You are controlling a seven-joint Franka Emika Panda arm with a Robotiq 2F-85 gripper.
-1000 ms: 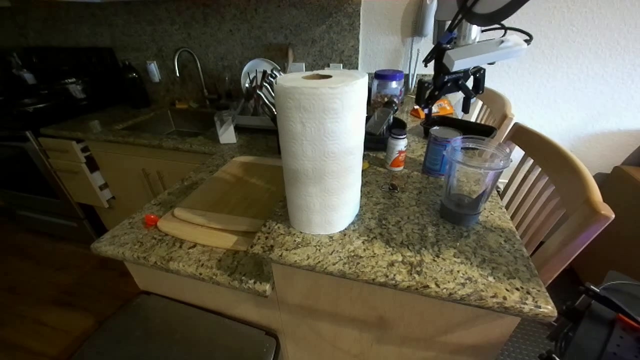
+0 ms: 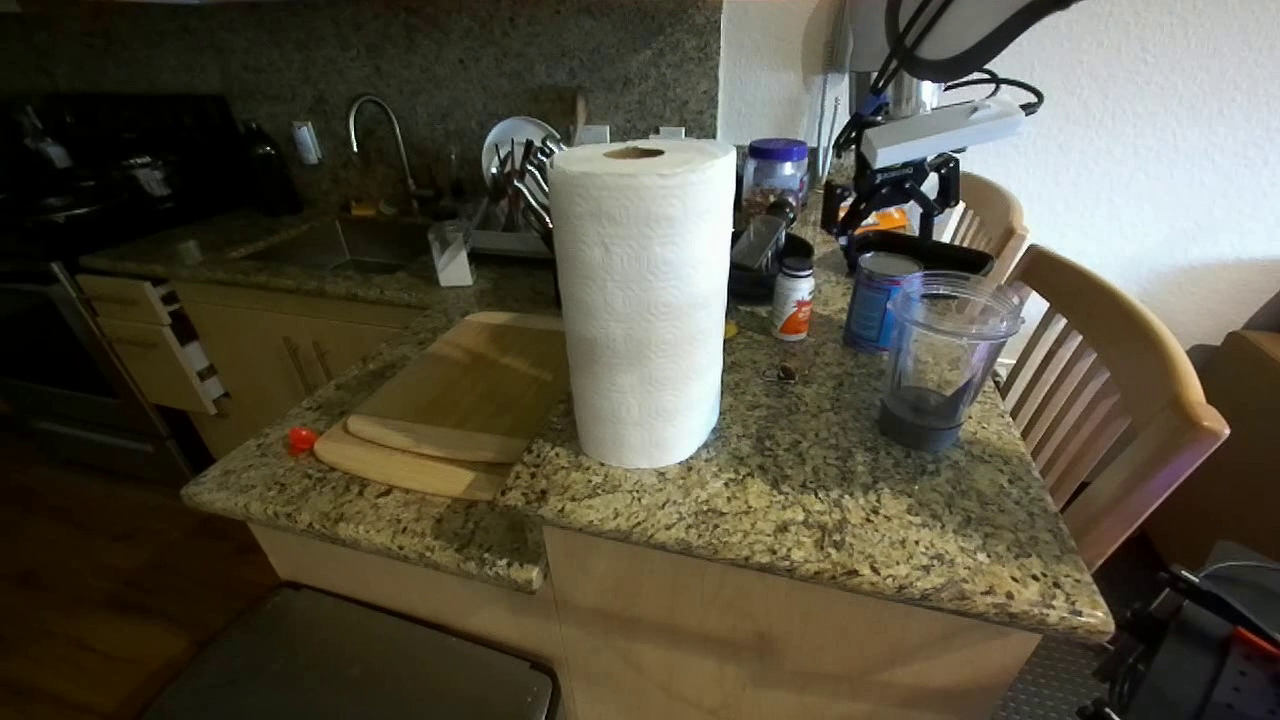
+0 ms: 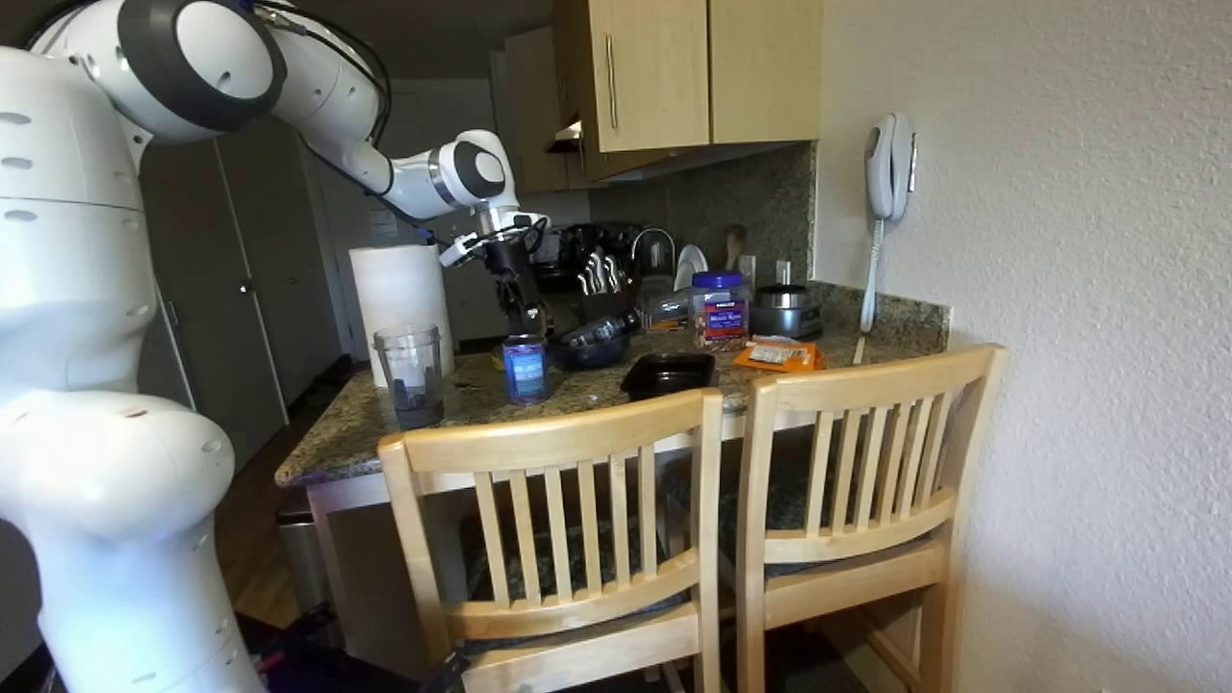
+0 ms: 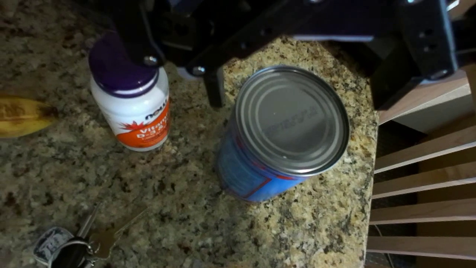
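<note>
Above the blue can my gripper stands open, one finger to each side of the can's metal lid in the wrist view. No contact between fingers and can shows. The can is upright on the granite counter, close to its edge on the chair side. In exterior view 1 the gripper hangs over the can. Left of the can in the wrist view stands a white vitamin bottle with a purple cap, partly covered by the gripper's linkage.
A clear blender cup and paper towel roll stand nearby. Behind the can lies a black tray. Keys and a banana lie on the counter. Wooden chairs line its edge.
In exterior view 1 my gripper has come down closer to the can and shifted slightly left. The can and the other objects on the counter have not visibly moved.
</note>
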